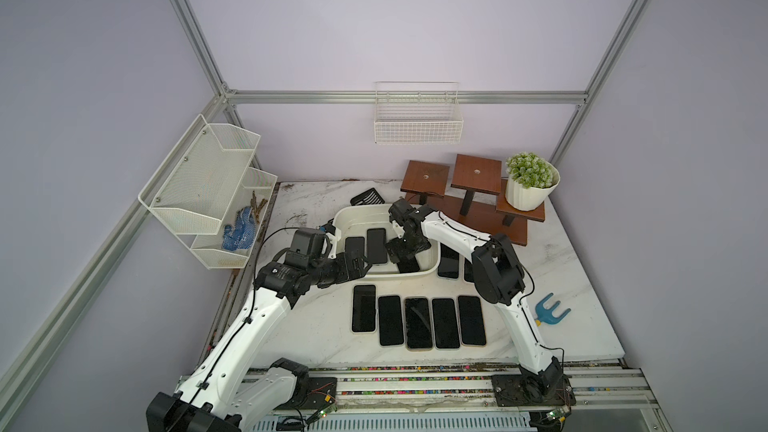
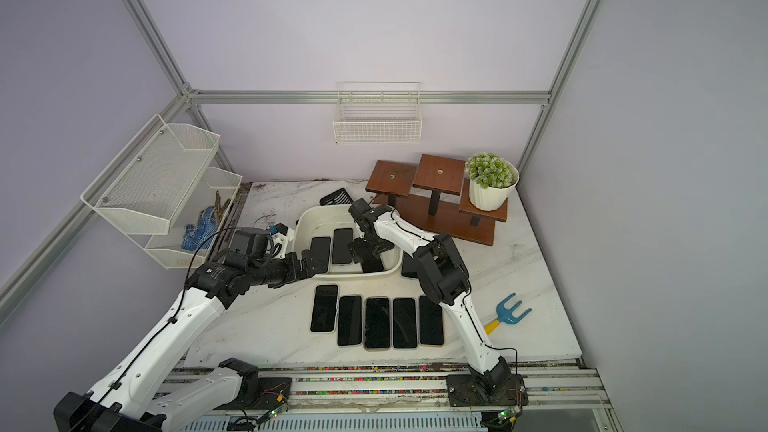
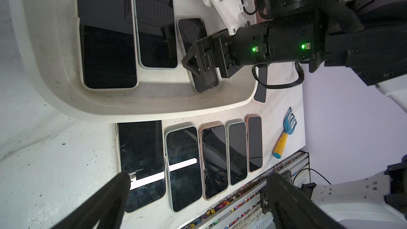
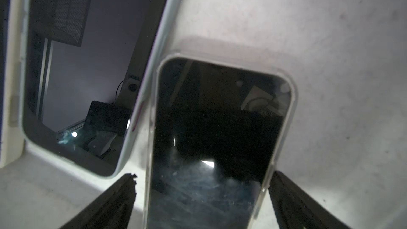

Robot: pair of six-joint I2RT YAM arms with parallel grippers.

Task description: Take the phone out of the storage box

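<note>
Three dark-screened phones lie face up in the white storage box: a left one, a middle one and a right one. My right gripper is low in the box, open, its fingers on either side of the right phone. The right fingertip is at that phone's edge; the left one stands apart from it. Near the box's front left edge hovers my left gripper, its fingers wide apart and empty.
Several phones lie in a row in front of the box, and others are partly hidden by the right arm. A brown stand with a potted plant stands behind right. A blue fork lies at the right.
</note>
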